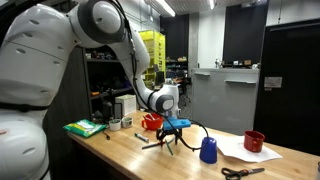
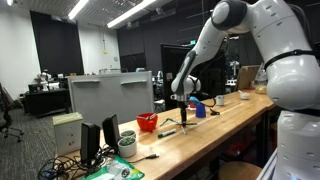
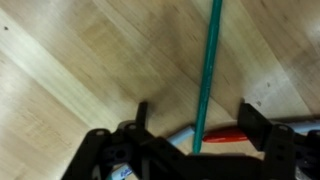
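In the wrist view a thin green stick (image 3: 211, 60) runs lengthwise between the fingers of my gripper. The fingers stand wide apart on either side of it, and neither finger touches it. Crossing the stick's lower end is a slim pen-like tool with a red part (image 3: 230, 140) and a blue-grey shaft (image 3: 180, 137), partly hidden by the fingers. From outside, my gripper (image 1: 171, 133) points down over the middle of the wooden table, close above these thin items. The green stick (image 1: 169, 149) also shows there, lying on the table.
A red container (image 1: 152, 121) stands behind the gripper. A blue cup (image 1: 208, 151), a red mug (image 1: 253, 141) and black scissors (image 1: 241, 173) are to the right, with white paper (image 1: 240, 148) beneath the mug. A green packet (image 1: 85, 128) lies left. The front table area is mostly bare.
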